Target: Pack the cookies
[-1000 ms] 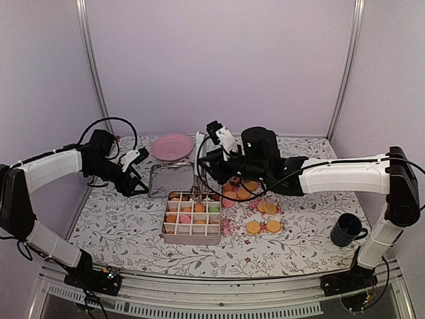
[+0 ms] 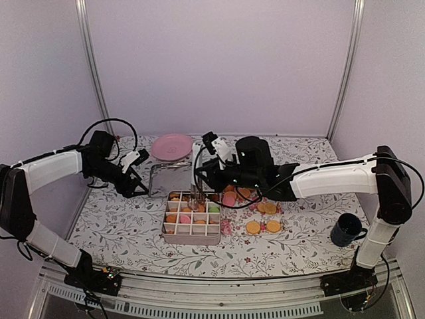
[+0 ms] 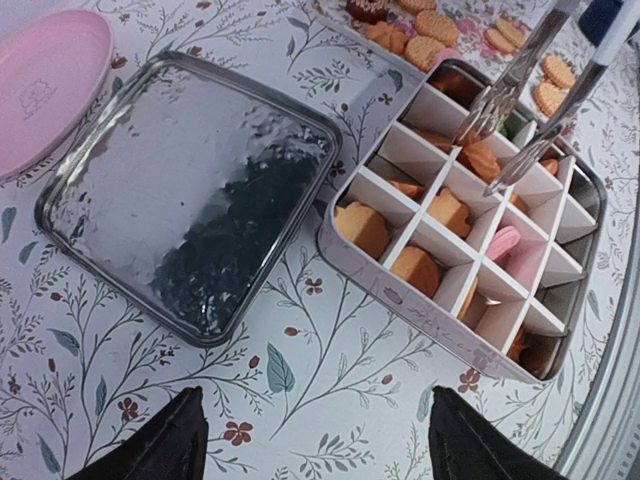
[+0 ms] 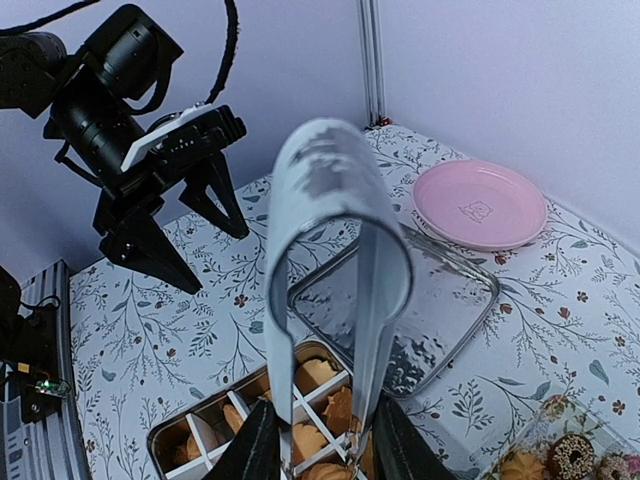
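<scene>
A white-gridded box (image 2: 192, 240) holds cookies in many of its compartments. My right gripper is shut on a pair of metal tongs (image 4: 330, 190), held upright above this box. In the left wrist view, the tongs' tips reach down among the dividers on both sides of a brown cookie (image 3: 480, 160); whether they pinch it, I cannot tell. My left gripper (image 2: 146, 174) stands open left of the clear, dark-rimmed tray (image 3: 72, 250), its two fingers (image 3: 168, 440) wide apart and nothing between them.
A pink plate (image 2: 172, 147) lies behind the clear tray. Loose round cookies (image 2: 263, 227) are on the table right of the box, and a dark mug (image 2: 346, 230) is farther right. The cloth in front of the box is clear.
My right arm has come slightly left and down, bringing the tongs lower over the box. The left arm has stayed in place.
</scene>
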